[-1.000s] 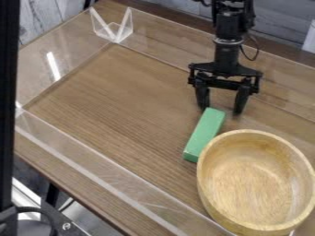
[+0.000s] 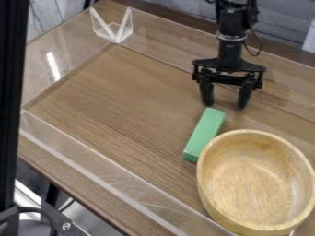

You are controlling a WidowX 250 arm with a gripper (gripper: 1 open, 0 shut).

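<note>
My black gripper hangs upright at the upper right of the wooden table, its open fingers pointing down near the tabletop with nothing between them. Below it a green block lies on the table, just left of a large beige bowl at the lower right.
The left and middle of the wooden table are clear. A clear V-shaped corner piece sits at the back left. Clear edging runs along the left side, with dark equipment at the bottom left.
My gripper has shifted very slightly to the right and up in the view. The block and bowl look unmoved.
</note>
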